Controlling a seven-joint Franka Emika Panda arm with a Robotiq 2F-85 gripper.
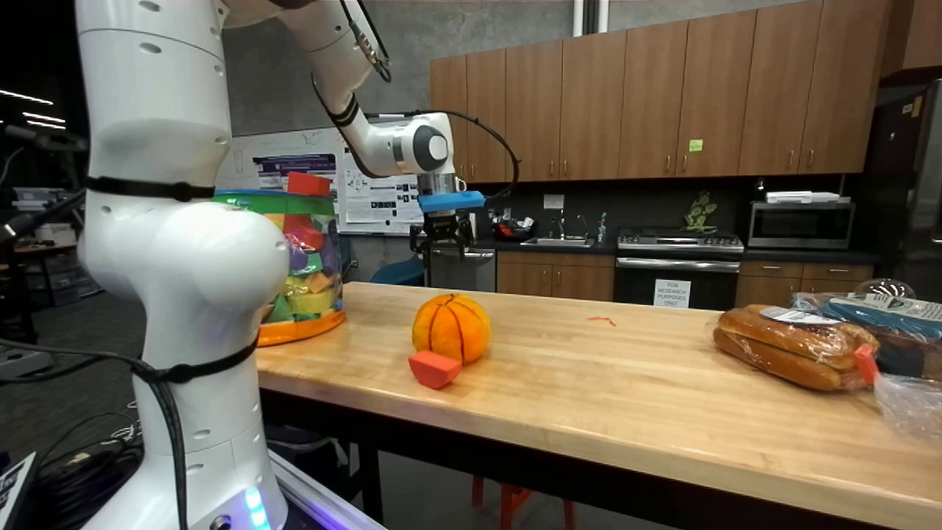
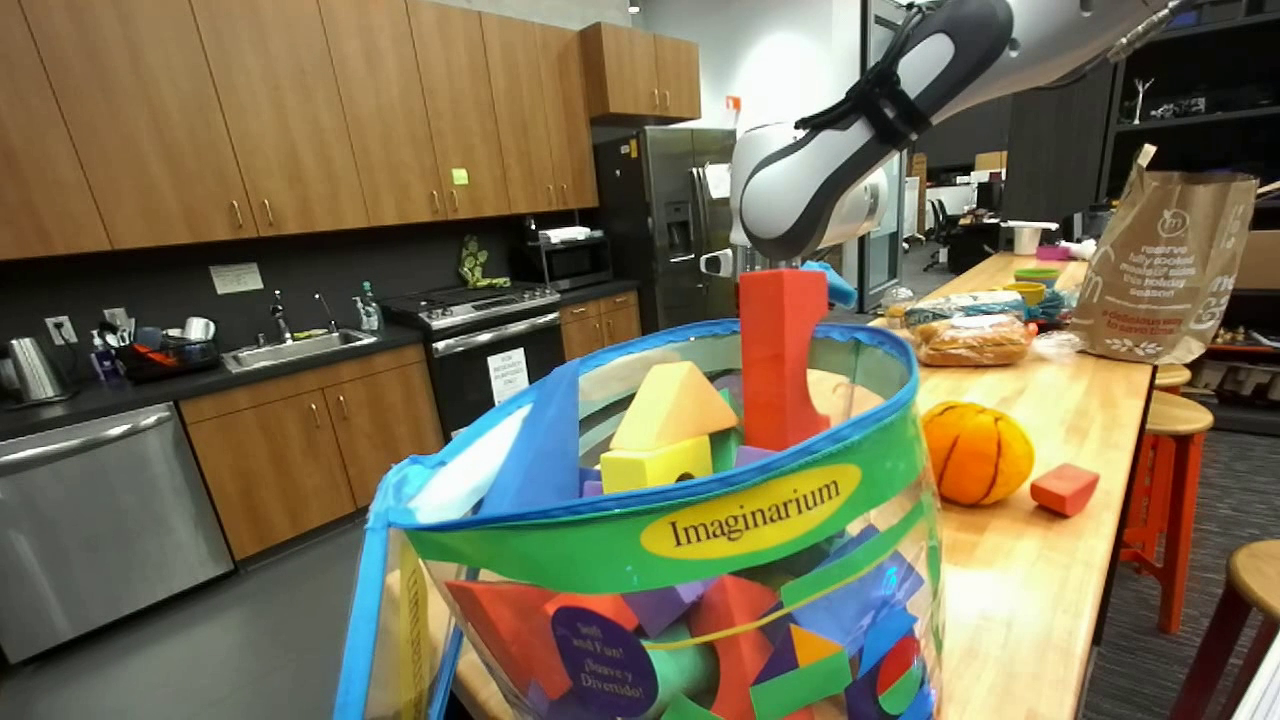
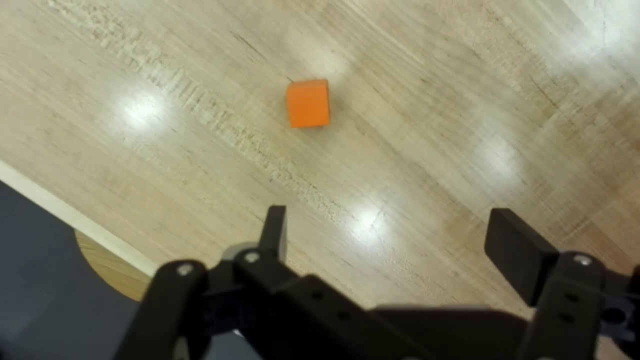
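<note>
My gripper [image 1: 441, 244] hangs well above the tabletop, beyond the pumpkin in exterior view 1. In the wrist view the gripper is open, its fingers far apart and only bare wood between them. A small orange block [image 3: 308, 104] lies on the table ahead of the fingers. An orange toy pumpkin [image 1: 451, 328] rests on the table with a red block [image 1: 434, 369] beside it. Exterior view 2 shows the same pumpkin [image 2: 976, 452] and red block [image 2: 1064, 490]; there my fingers are hidden behind the tall red block [image 2: 780, 360].
A clear bag [image 2: 744, 498] full of coloured foam blocks stands at the table's end near the arm base. Packaged bread [image 1: 790, 346] lies at the far end, close to a paper bag [image 2: 1154, 270]. The tabletop [image 1: 609, 380] between is mostly clear.
</note>
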